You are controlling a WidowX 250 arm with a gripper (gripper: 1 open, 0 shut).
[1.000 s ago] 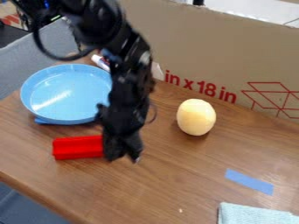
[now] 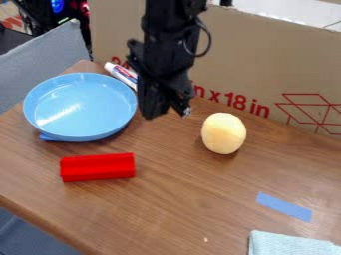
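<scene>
My black gripper [image 2: 166,100] hangs in the upper middle of the camera view, raised between a blue plate [image 2: 80,105] on the left and a pale yellow egg-shaped object [image 2: 222,132] on the right. I cannot tell how far its fingers are apart. A red block [image 2: 96,166] lies on the wooden table [image 2: 173,209] below the plate. A white tube [image 2: 119,73] lies behind, partly hidden by my gripper.
A cardboard box wall [image 2: 280,70] stands along the back. A folded light cloth [image 2: 286,246] is at the front right, near a blue tape strip [image 2: 284,207]. The table's middle front is clear.
My gripper has risen away from the red block. The objects on the table look unmoved.
</scene>
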